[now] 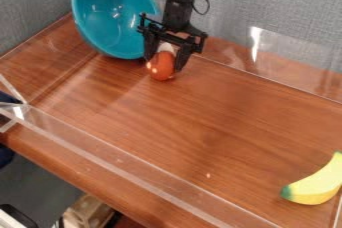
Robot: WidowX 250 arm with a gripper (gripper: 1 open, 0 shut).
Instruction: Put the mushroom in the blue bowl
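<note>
The red-capped mushroom (162,67) lies on the wooden table near the back, cap toward the camera and pale stem partly hidden behind the fingers. It is outside the blue bowl (96,10), just right of its lower edge. The bowl is tipped on its side against the back wall, its hollow facing the camera. Over the mushroom, my black gripper (166,55) points down with its fingers apart. One finger stands close to the left of the mushroom, the other to its right. Whether the left finger touches it, I cannot tell.
A yellow banana (315,181) with a green tip lies at the right edge of the table (174,132). The middle of the table is bare. A grey wall (274,12) and a clear border run along the back.
</note>
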